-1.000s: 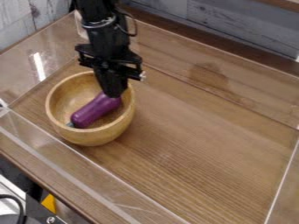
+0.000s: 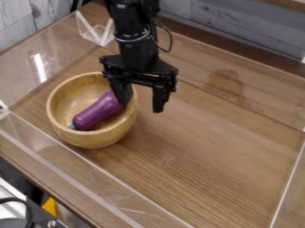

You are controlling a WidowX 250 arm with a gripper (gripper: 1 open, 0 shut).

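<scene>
A purple eggplant-like object (image 2: 98,113) lies tilted inside a tan wooden bowl (image 2: 82,132) at the left. My black gripper (image 2: 139,98) hangs over the bowl's right side and just beyond it, open, its two fingers spread apart. I see nothing held between them. The upper part of the bowl is partly behind the gripper.
The bare wooden table (image 2: 215,160) has wide free room to the right and front. A wooden back wall stands behind it. A clear, angled acrylic piece is at the upper left, and a yellow object with dark cables shows at the lower left edge.
My gripper has moved right and toward the camera, away from over the bowl's middle. The eggplant and bowl look about where they were.
</scene>
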